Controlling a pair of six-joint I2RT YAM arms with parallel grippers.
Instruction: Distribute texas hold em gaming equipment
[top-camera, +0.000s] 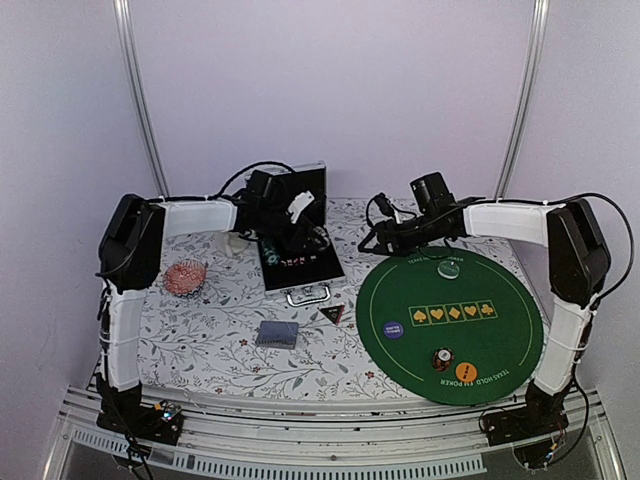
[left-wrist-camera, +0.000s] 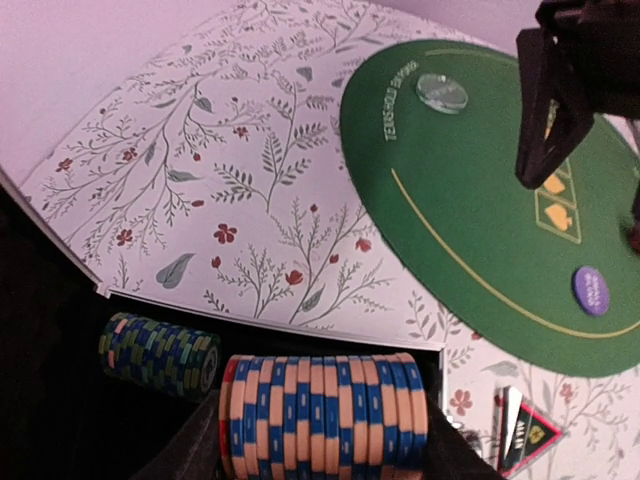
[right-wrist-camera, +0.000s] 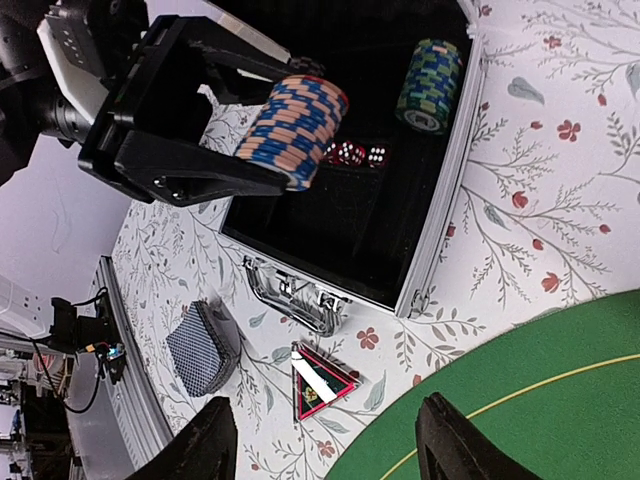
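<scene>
My left gripper (top-camera: 305, 236) is shut on a stack of blue-and-pink chips (left-wrist-camera: 322, 415), held above the open black case (right-wrist-camera: 330, 220). A stack of green-blue chips (left-wrist-camera: 150, 350) stays in the case, along with red dice (right-wrist-camera: 350, 154). My right gripper (top-camera: 375, 240) hangs over the back left of the green poker mat (top-camera: 420, 360), its fingers apart with nothing between them.
A dealer disc (top-camera: 448, 269), purple blind button (top-camera: 393, 329), orange button (top-camera: 466, 371) and dark chips (top-camera: 442, 358) lie on the mat. A card deck (top-camera: 276, 334), triangular marker (top-camera: 331, 313) and red-white item (top-camera: 185, 277) lie on the patterned table.
</scene>
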